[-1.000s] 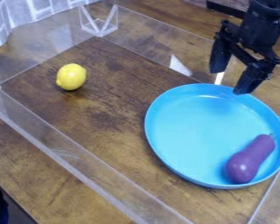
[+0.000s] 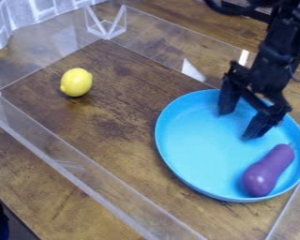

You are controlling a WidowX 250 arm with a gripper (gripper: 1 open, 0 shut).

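Note:
The black gripper (image 2: 250, 111) hangs over the upper part of a light blue plate (image 2: 197, 141) on the right, its fingers apart and reaching down toward the plate's surface, with nothing seen between them. A purple eggplant (image 2: 268, 171) lies on the plate at the lower right, below the gripper and apart from it. A yellow lemon (image 2: 76, 82) sits on the wooden board to the left, well away from the plate.
Clear plastic walls (image 2: 102, 192) border the wooden board. The middle and lower left of the board (image 2: 102, 131) are bare.
The gripper has come down and slightly toward the camera, from above the plate's back edge to low over its upper part. The plate, eggplant and lemon have not moved.

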